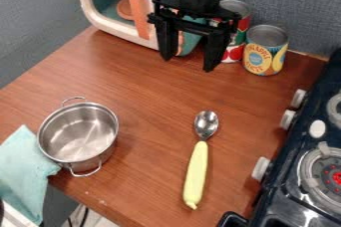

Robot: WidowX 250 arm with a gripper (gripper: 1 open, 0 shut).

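Note:
My black gripper (189, 52) hangs over the back of the wooden table, its two fingers apart and pointing down, in front of the toy microwave (115, 4). Nothing shows between the fingers. A steel pot (79, 131) sits at the left front. A spoon with a pale yellow handle (196, 171) lies in the middle right. A red-labelled can (234, 20) and a yellow-labelled can (265, 50) stand at the back, right of my gripper.
A black stove (296, 191) fills the right edge. A light blue cloth (22, 171) lies at the left edge beside the pot. The table's centre (147, 92) is clear.

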